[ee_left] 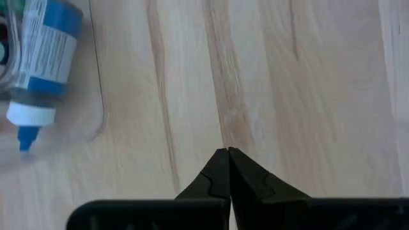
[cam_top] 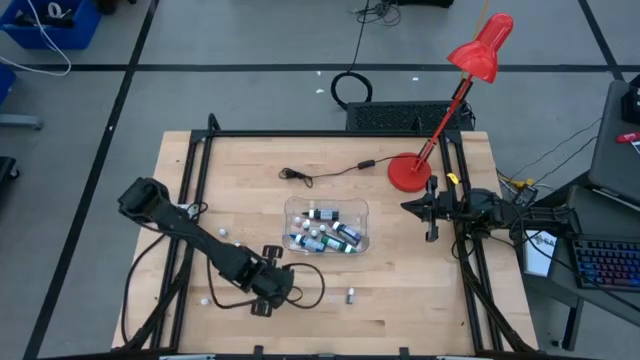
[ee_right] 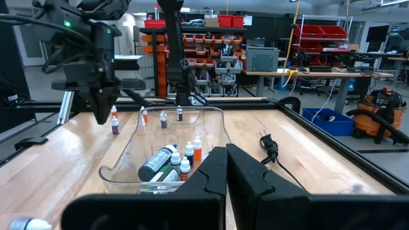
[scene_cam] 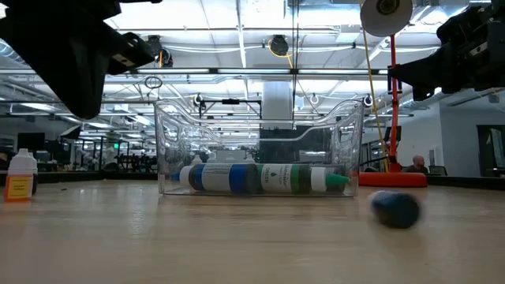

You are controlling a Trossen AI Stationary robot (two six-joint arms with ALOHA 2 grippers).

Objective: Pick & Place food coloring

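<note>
A clear tray (cam_top: 367,215) mid-table holds several food coloring bottles, some lying and some upright. A small dark bottle (cam_top: 350,296) with a white cap lies loose on the wood in front of the tray. It is blurred as a dark bottle (scene_cam: 395,209) in the low view. My left gripper is over the table, its fingertips together with only bare wood beneath them. One blue-labelled bottle (ee_left: 51,48) lies in the tray at that view's left edge. My right gripper is shut and empty, to the tray's right.
Small upright bottles, including an orange one (scene_cam: 20,175), stand left of the tray. The red lamp (cam_top: 408,173) stands behind right, its cord (cam_top: 335,172) behind the tray. The front right of the table is clear.
</note>
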